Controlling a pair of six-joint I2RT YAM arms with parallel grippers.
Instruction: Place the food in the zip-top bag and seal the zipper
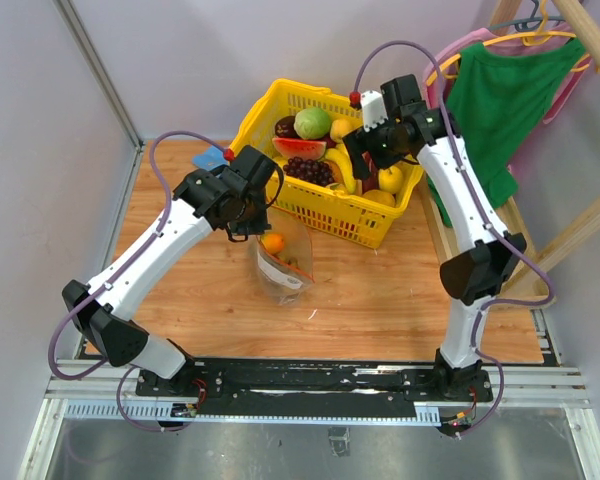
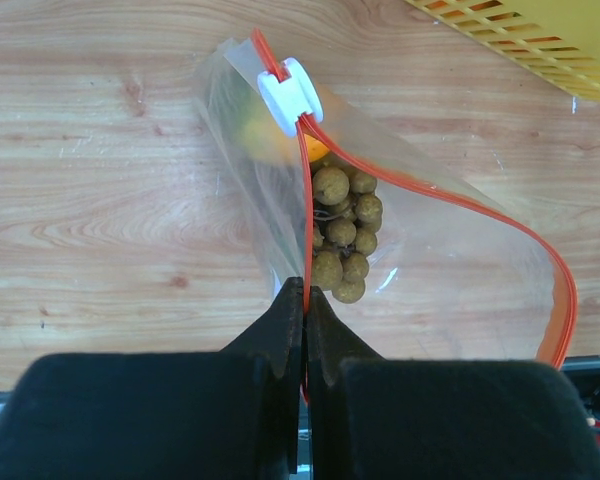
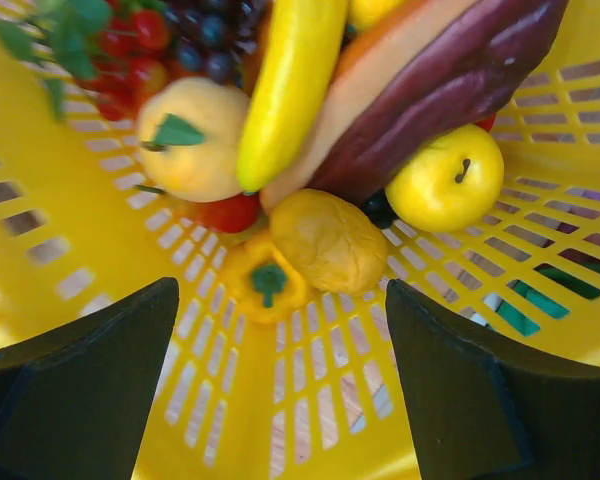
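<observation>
A clear zip top bag (image 2: 450, 260) with an orange zipper edge stands over the table, its mouth spread apart. The white slider (image 2: 290, 97) sits at one end of the zipper. Inside are an orange (image 1: 273, 243) and a cluster of brownish round fruit (image 2: 342, 225). My left gripper is shut with the bag's edge between its fingertips. Over the right part of the yellow basket (image 1: 350, 215), my right gripper is open, nothing between its fingers. Below it lie a yellow pepper (image 3: 264, 280), a rough yellow fruit (image 3: 328, 243) and a yellow apple (image 3: 447, 178).
Watermelon (image 1: 299, 149), cabbage (image 1: 312, 123) and dark grapes (image 1: 308, 171) fill the basket's left side. A blue cloth (image 1: 208, 159) lies left of it. Clothes hang from a wooden rack (image 1: 590, 215) at the right. The front right of the table is clear.
</observation>
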